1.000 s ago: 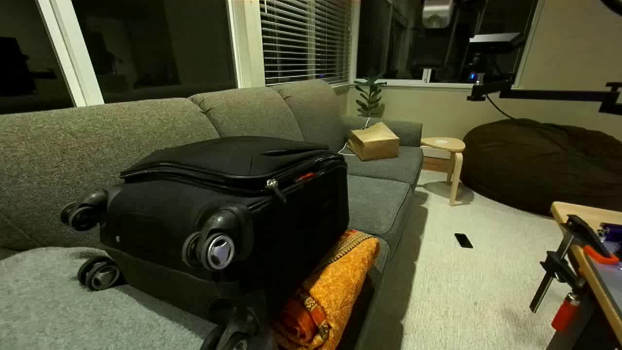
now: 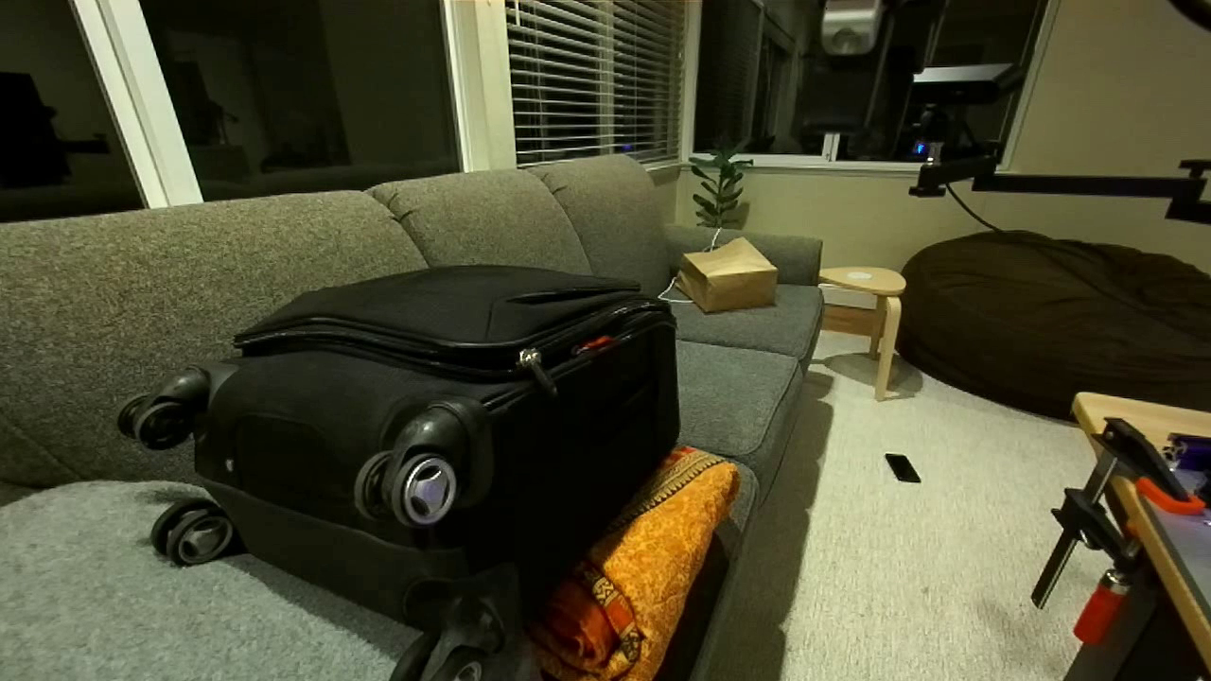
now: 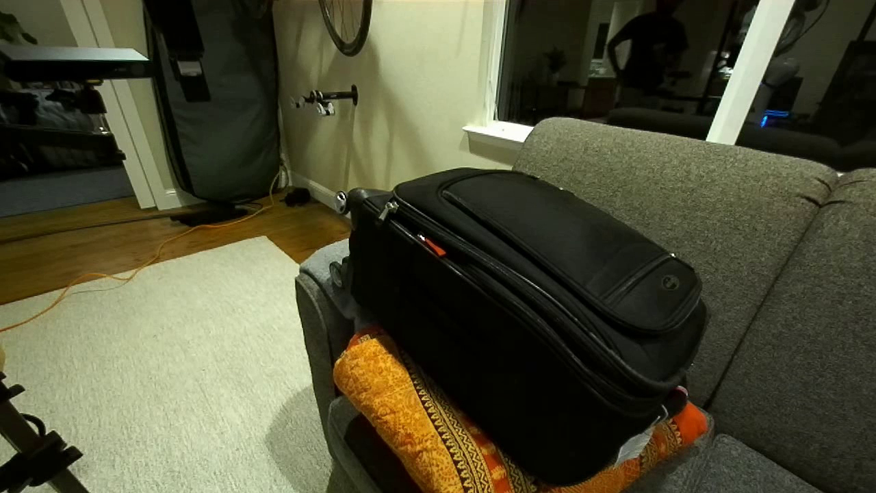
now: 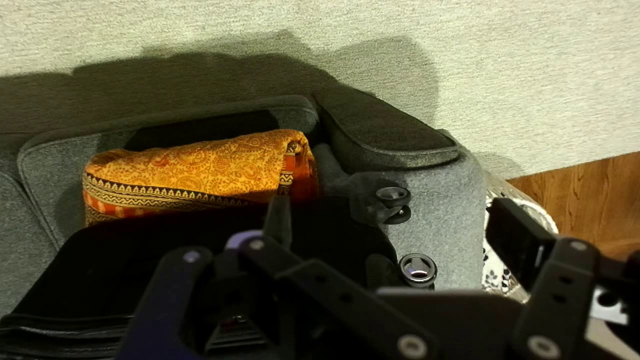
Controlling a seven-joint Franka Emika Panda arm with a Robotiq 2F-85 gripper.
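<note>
A black soft-sided suitcase (image 2: 454, 306) lies across one end of the grey couch, its wheels facing exterior view 1. On its upper edge, a zipper pull (image 3: 388, 212) and a small red tag (image 3: 431, 245) show. Beneath the suitcase sticks out a folded orange patterned blanket (image 4: 210, 168), partly hidden by it. In the wrist view my gripper stands open, its two fingers wide apart with nothing between them. It looks down over the suitcase's wheeled end and the couch arm; how high it is I cannot tell. Neither exterior view shows the fingers clearly.
Farther along the couch sits a brown paper bag (image 2: 729, 276). A wooden stool (image 2: 865, 278) and a dark beanbag (image 2: 1056, 318) stand beyond. On the carpet lies a black phone (image 2: 903, 467). At the right is a table edge with a clamp (image 2: 1096, 511). Much carpet is clear.
</note>
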